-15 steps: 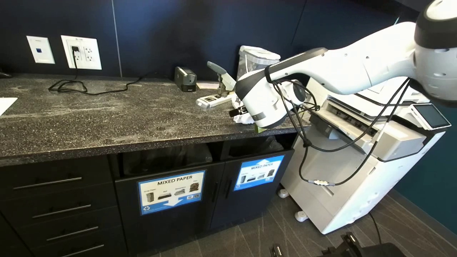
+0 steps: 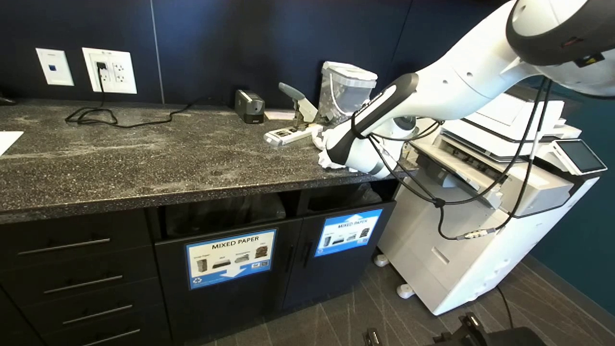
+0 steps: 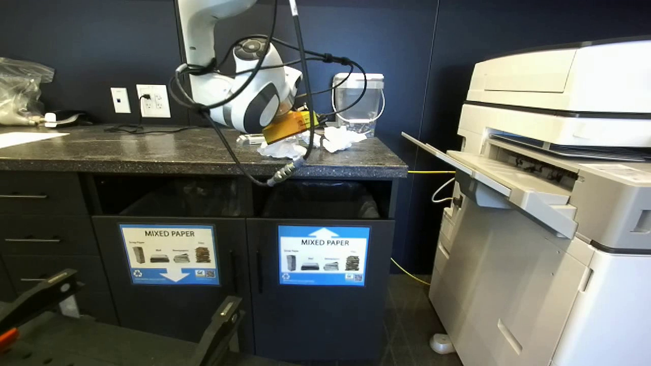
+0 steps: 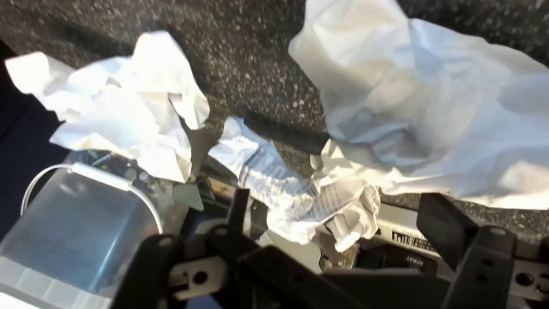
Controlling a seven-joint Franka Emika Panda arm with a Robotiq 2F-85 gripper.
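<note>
Several crumpled white papers lie on the dark speckled counter (image 2: 173, 167). In the wrist view one crumpled paper (image 4: 123, 108) is at left beside the clear bucket, a printed crumpled paper (image 4: 283, 185) sits in the middle, and a large crumpled paper (image 4: 437, 98) fills the upper right. My gripper is open, its black fingers (image 4: 239, 211) apart. The printed paper appears between the fingertips in that view; whether it touches them I cannot tell. In exterior view 2, white paper (image 3: 282, 148) shows below the yellow part of the wrist. The arm hides the fingertips in exterior view 1.
A clear lidded bucket (image 3: 358, 100) stands behind the papers. A long-arm stapler (image 2: 291, 133) and a black box-shaped device (image 2: 249, 106) are to its left. Below are bin openings (image 3: 323, 198) with mixed-paper signs; a printer (image 2: 461, 230) stands at right. The counter's left is mostly clear.
The arm's wrist has tilted and lowered toward the papers. The black part of the gripper seen about a second ago in exterior view 1 is now hidden behind the arm. The hanging cables have shifted.
</note>
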